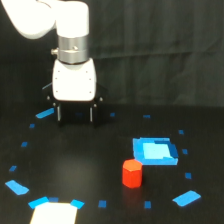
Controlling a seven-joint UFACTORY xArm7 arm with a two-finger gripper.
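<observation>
A red block (132, 174) with a hexagonal-looking top stands on the black table, right of the middle. Just behind it and to its right is a shallow blue square tray (172, 160) with a pale floor; in this view the block's top comes close to the tray's front edge, and whether they touch is unclear. High at the back left hangs my gripper (76, 115), well away from both. Its two dark fingers (59, 111) stand wide apart, and nothing shows between them.
Blue tape marks, such as a strip (186, 198) at the right front, lie flat over the table (95, 150). A cream-coloured object (54, 213) is cut off by the bottom edge. Between gripper and block the table is bare.
</observation>
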